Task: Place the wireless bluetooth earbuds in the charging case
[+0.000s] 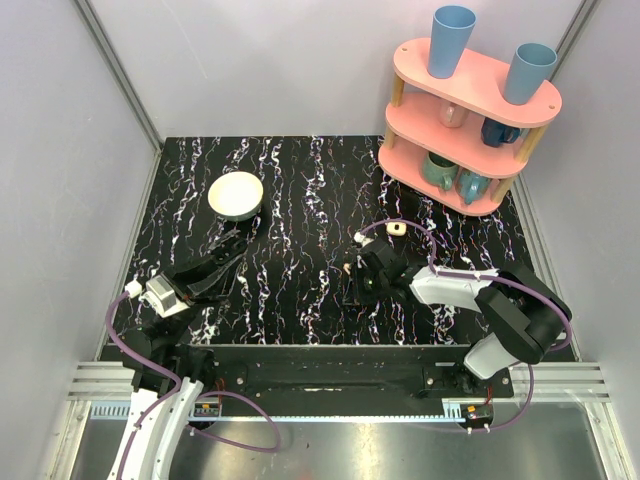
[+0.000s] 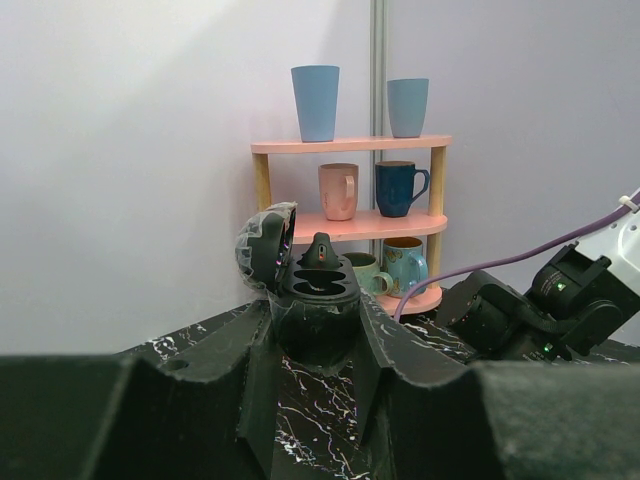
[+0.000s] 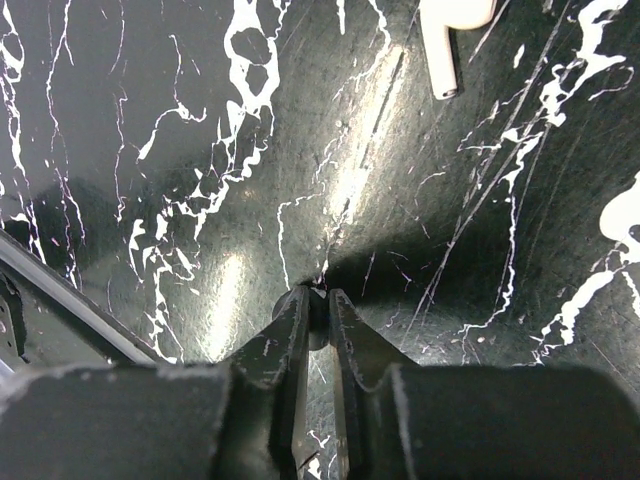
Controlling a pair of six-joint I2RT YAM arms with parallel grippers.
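In the left wrist view, my left gripper is shut on a dark charging case (image 2: 318, 312), held upright with its lid (image 2: 268, 250) open to the left. Dark oval wells show in its top, and a small dark piece (image 2: 320, 250) stands up behind them, perhaps an earbud. My right gripper is low at the marbled table, its fingers close together around a small black earbud (image 3: 319, 325). The fingers hide most of that earbud, so whether they grip it is unclear. From above, the case is hard to tell from the left gripper (image 1: 233, 245).
A white earbud (image 3: 438, 55) lies on the table near the right gripper. Farther back is a small white case (image 1: 397, 229). A white bowl (image 1: 236, 196) sits back left, and a pink shelf (image 1: 450, 135) with cups stands back right. The table's middle is mostly clear.
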